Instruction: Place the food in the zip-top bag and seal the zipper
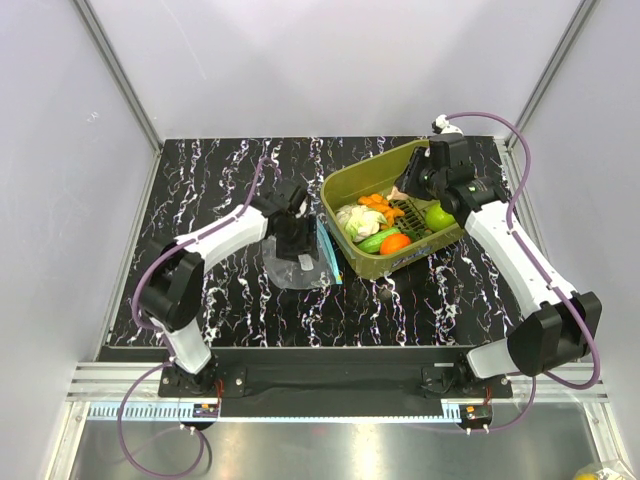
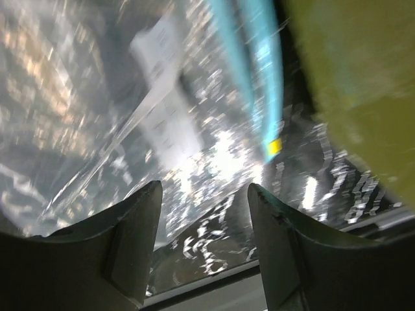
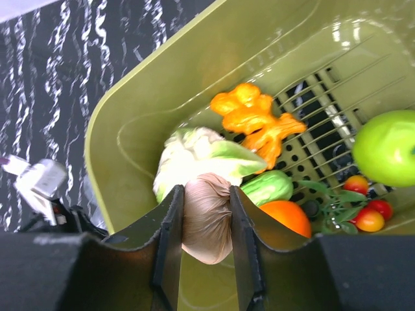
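The clear zip bag with a blue zipper lies flat left of the bin. My left gripper is over it, fingers apart with nothing visible between them. My right gripper is shut on a pale pinkish, wrinkled item above the green bin. In the bin are cauliflower, orange ginger-shaped pieces, a cucumber, an orange, a green apple and several small tomatoes.
The dark marbled table is clear along the front and at the back left. Walls enclose it at the back and sides.
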